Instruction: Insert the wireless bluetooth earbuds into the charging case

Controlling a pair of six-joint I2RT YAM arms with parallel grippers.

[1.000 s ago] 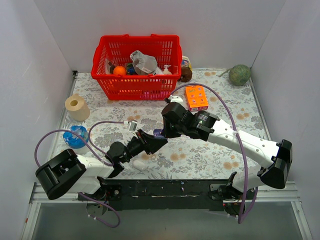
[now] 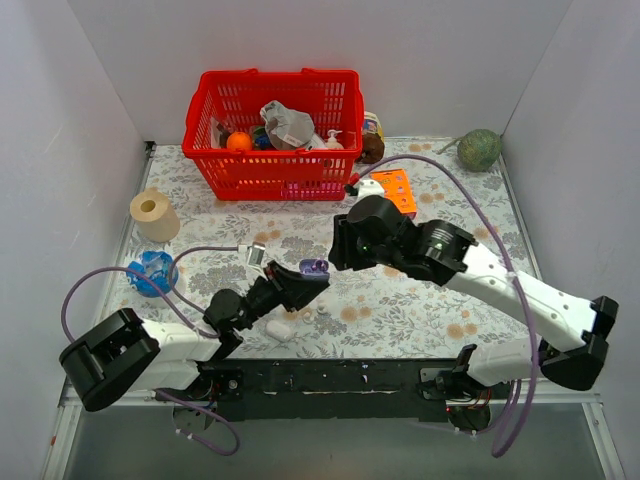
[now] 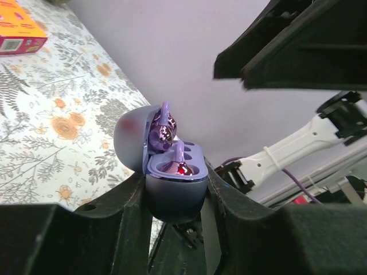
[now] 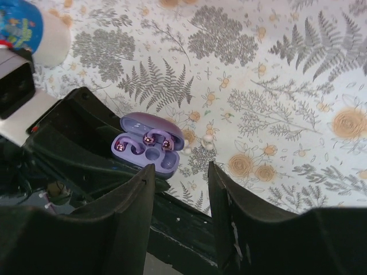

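A lilac charging case (image 3: 175, 183), lid raised, is held upright in my left gripper (image 2: 303, 285), shut on its body. Purple earbuds sit in it; in the right wrist view the case (image 4: 143, 160) shows earbud pieces at both sides and an empty round hollow between them. How fully they are seated I cannot tell. My right gripper is above and to the right of the case, part open, with nothing visible between its fingers.
A red basket (image 2: 270, 175) stands at the back, an orange box (image 2: 397, 188) right of it. A paper roll (image 2: 155, 215) and blue object (image 2: 150, 272) lie left. Small white pieces (image 2: 281, 330) lie on the patterned table below the left gripper.
My right gripper has drawn away from the case to the right, and its arm has shifted right and down. The left gripper with the case has moved slightly.
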